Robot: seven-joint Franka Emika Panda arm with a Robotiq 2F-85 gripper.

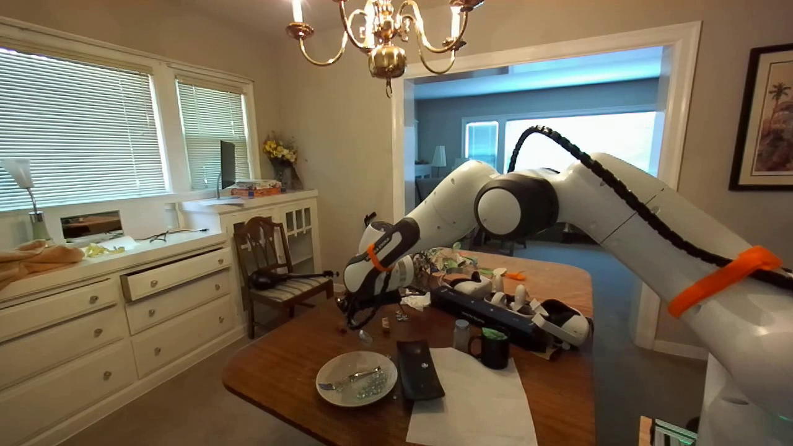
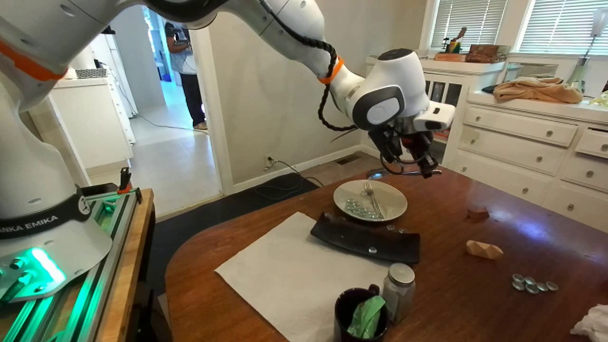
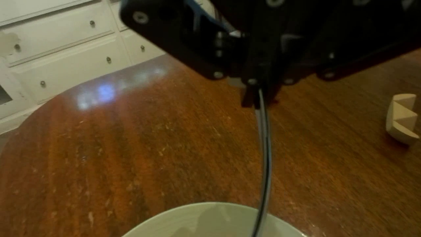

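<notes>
A metal spoon (image 3: 265,158) hangs from my gripper, which is shut on its handle. In the wrist view it appears nearly edge-on, its lower end overlapping the plate's rim. Its bowl (image 1: 365,337) shows in exterior view 1 just beyond the plate, and exterior view 2 has the gripper (image 2: 428,168) above the table past the plate's far side. The pale round plate (image 2: 343,195) bears a fork (image 2: 372,196) and several clear glass beads (image 2: 359,211). Beside it lies a black curved tray (image 2: 365,239).
A white sheet (image 2: 273,268) covers the table near the robot. A black mug (image 2: 345,313) with something green inside stands by a glass shaker (image 2: 399,290). Wooden pieces (image 2: 484,249) and more beads (image 2: 533,284) lie on the table. A long dark box (image 1: 483,308) stands farther back.
</notes>
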